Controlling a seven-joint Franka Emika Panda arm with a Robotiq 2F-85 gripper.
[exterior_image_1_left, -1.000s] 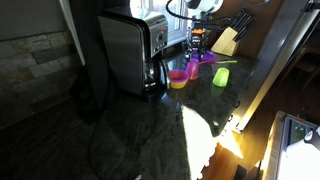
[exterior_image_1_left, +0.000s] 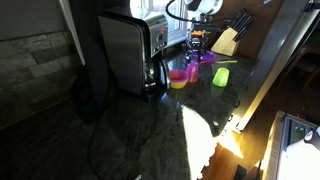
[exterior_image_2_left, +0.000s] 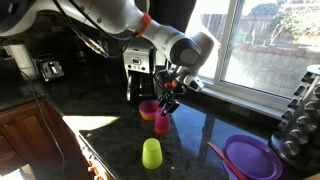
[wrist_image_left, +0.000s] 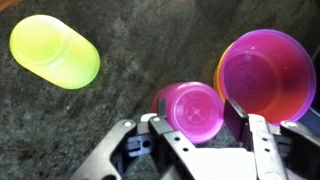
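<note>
A pink cup (wrist_image_left: 194, 112) stands upright on the dark counter, also visible as the pink cup (exterior_image_2_left: 161, 122) below the arm. My gripper reaches down over it from above, its fingers spread on either side of the rim. The gap spans about the cup's width; whether the pads touch its wall is unclear. Right beside it is a pair of nested bowls, orange outside and pink inside (wrist_image_left: 266, 75). A lime-green cup (wrist_image_left: 58, 52) is apart from them; it stands upright as the green cup (exterior_image_2_left: 152, 153) in exterior view 2.
A purple plate (exterior_image_2_left: 246, 155) with a red utensil across it lies by the spice rack (exterior_image_2_left: 297, 115). The coffee maker (exterior_image_1_left: 137, 55) and a knife block (exterior_image_1_left: 228, 42) border the area. Bare counter (exterior_image_1_left: 150, 130) stretches across the front.
</note>
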